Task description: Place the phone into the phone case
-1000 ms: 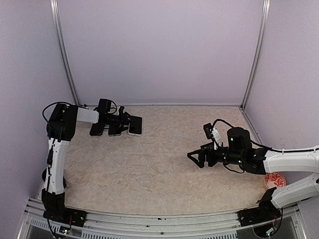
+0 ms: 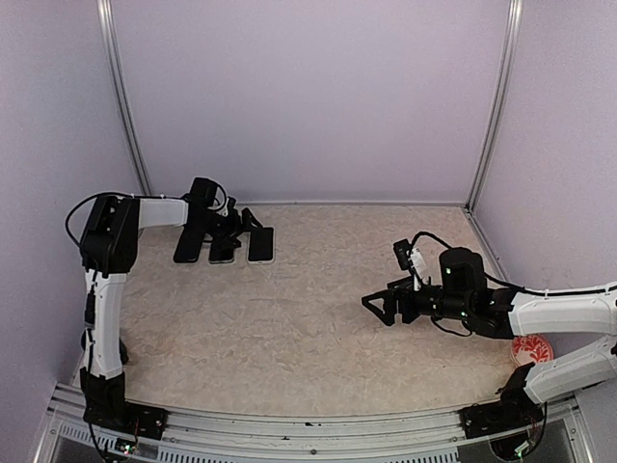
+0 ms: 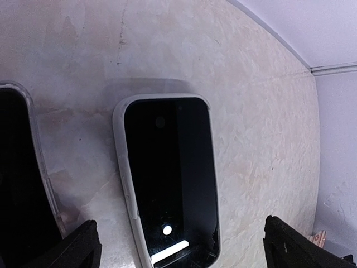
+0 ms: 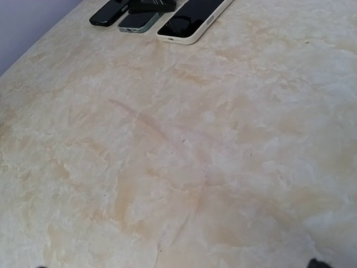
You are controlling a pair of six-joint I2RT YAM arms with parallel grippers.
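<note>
The black-screened phone (image 3: 162, 167) lies flat inside the white phone case (image 3: 124, 162), whose rim runs round its visible edges. In the top view this cased phone (image 2: 261, 247) is the rightmost of three in a row; it also shows at the top of the right wrist view (image 4: 192, 18). My left gripper (image 2: 246, 231) is open above the row, its fingers (image 3: 78, 245) apart on either side of the case and touching nothing. Over bare table on the right, my right gripper (image 2: 377, 311) stands open and empty.
Left of the white case lie a phone with a greenish rim (image 4: 138, 23) and a black phone (image 4: 106, 14). A wall (image 2: 308, 106) rises close behind the row. A red-patterned round item (image 2: 531, 349) sits by the right arm. The table's middle is clear.
The left gripper has drawn up. The right arm stayed put.
</note>
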